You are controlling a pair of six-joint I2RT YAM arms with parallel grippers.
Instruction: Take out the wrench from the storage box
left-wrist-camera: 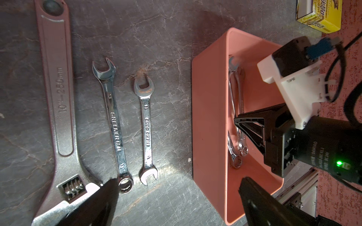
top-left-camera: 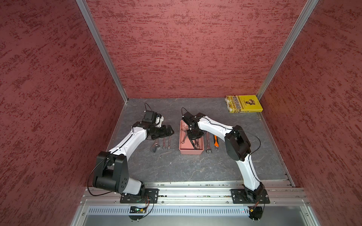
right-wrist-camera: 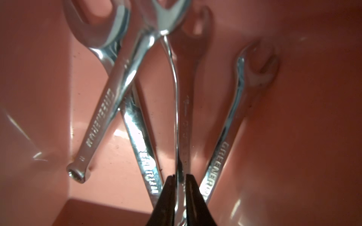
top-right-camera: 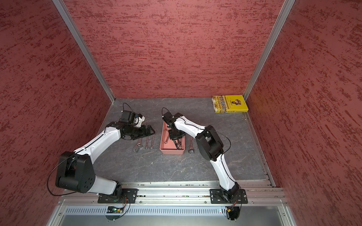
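Note:
The pink storage box (left-wrist-camera: 209, 113) holds several shiny wrenches. My right gripper is down inside it, fingertips close together with a narrow gap. The middle wrench (right-wrist-camera: 184, 113) runs into that gap; whether the fingers grip it I cannot tell. Left of it, one wrench (right-wrist-camera: 101, 101) lies crossed over another wrench (right-wrist-camera: 141, 146). To the right, a slanted wrench (right-wrist-camera: 226, 139) passes beside the fingers. My left gripper stands open and empty left of the box, its fingers wide apart above the table.
On the table left of the box lie an adjustable wrench (left-wrist-camera: 60, 94) and two smaller wrenches. Right of the box are a large wrench (top-left-camera: 208, 145) and an orange-handled tool (top-left-camera: 215, 141). A yellow box (top-left-camera: 245, 103) stands back right. The front table is clear.

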